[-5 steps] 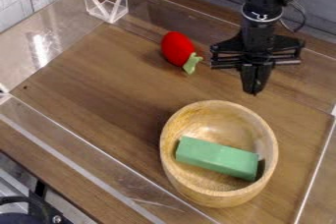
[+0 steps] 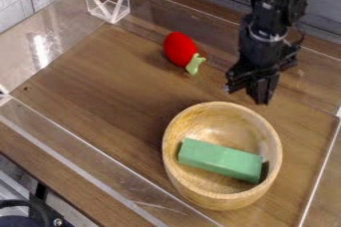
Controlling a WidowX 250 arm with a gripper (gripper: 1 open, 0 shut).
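Observation:
The black robot gripper [image 2: 252,86] hangs over the back right of the wooden surface, its tips pointing down, shut with nothing visible between them. Left of it lies a red vegetable-like object [image 2: 180,49] with a green end. In front of the gripper stands a light wooden bowl [image 2: 222,114] holding a green rectangular block [image 2: 218,159] with a dark end.
Clear plastic walls [image 2: 83,154] edge the surface. A small clear plastic piece [image 2: 110,4] sits at the back left corner. The left and middle of the wooden surface [image 2: 94,82] are free.
The gripper has shifted slightly down and turned, looking narrower from this view. The red object, bowl and green block have not moved.

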